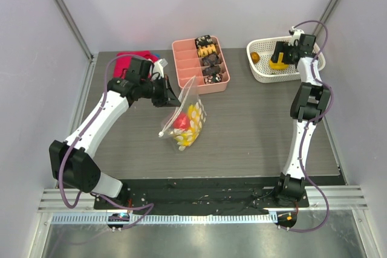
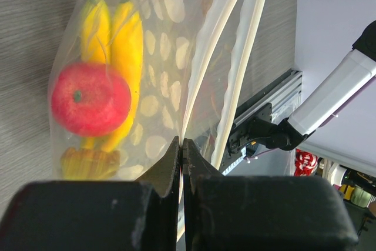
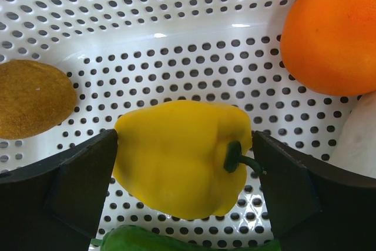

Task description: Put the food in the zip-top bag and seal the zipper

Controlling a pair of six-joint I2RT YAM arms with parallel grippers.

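A clear zip bag (image 1: 193,126) stands on the left-middle of the table, holding a red apple (image 2: 91,98) and yellow banana-like food (image 2: 126,57). My left gripper is shut on the white zipper edge at the bag's top. In the white perforated basket (image 1: 263,70), my right gripper is open around a yellow bell pepper (image 3: 176,151). A brown potato-like item (image 3: 32,98), an orange (image 3: 329,27) and a green vegetable (image 3: 141,239) lie around the pepper.
A pink divided container (image 1: 187,64) with several small items sits at the back centre. A red cloth (image 1: 130,58) lies at the back left. The table between bag and basket is clear.
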